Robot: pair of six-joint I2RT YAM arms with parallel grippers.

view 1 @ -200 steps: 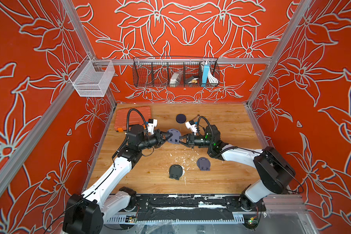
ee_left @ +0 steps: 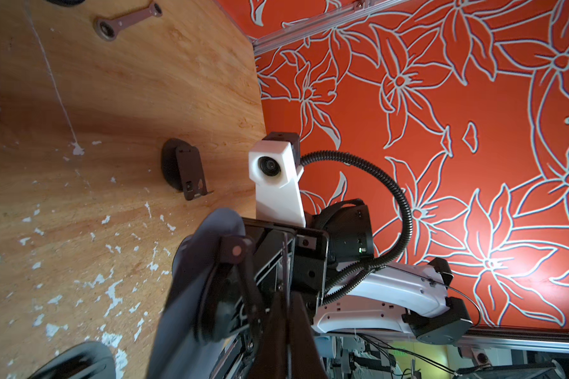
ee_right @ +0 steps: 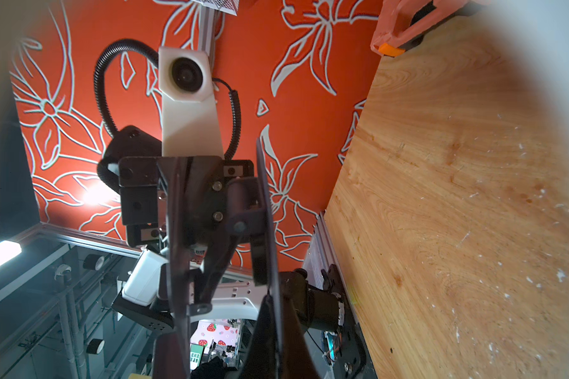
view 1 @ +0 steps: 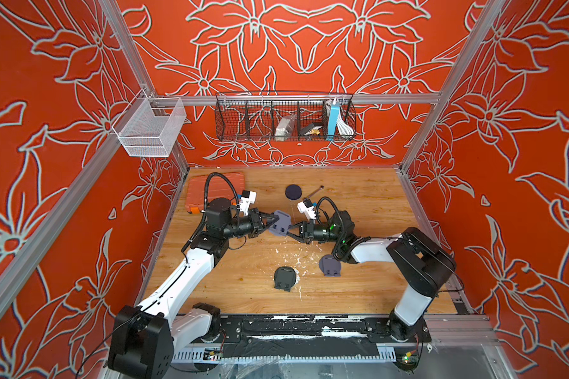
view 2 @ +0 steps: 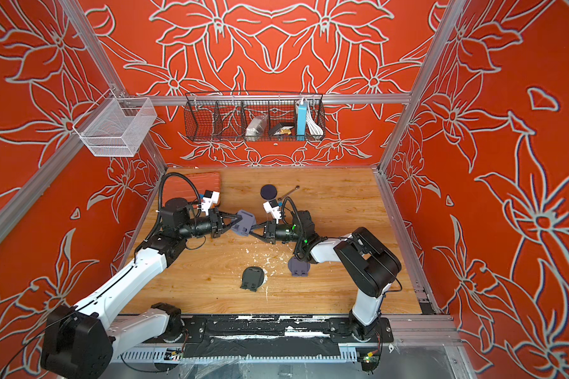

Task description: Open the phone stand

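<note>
A thin purple-grey phone stand [view 1: 280,223] is held above the table between both arms. Its left edge sits in my left gripper [view 2: 237,218], which is shut on it. My right gripper [view 2: 251,232] is shut at the stand's lower right edge. In the right wrist view two thin leaves of the phone stand [ee_right: 179,252] appear nearly edge-on with a gap between them; one runs into the right fingers. In the left wrist view a round-topped leaf of the stand [ee_left: 199,271] stands apart from the thin edge in the left fingers. The fingertip contacts are dark.
A dark grey stand [view 1: 285,278] and a purple stand [view 1: 330,265] lie flat in front. Behind are a dark disc [view 1: 293,191], a wrench [view 1: 315,192] and a red case [view 1: 213,192]. Wood at the far right and front left is bare.
My right arm's elbow has swung inward, and its hand has turned slightly. The stand's lower part has shifted slightly downward in view. My left arm has moved only a little.
</note>
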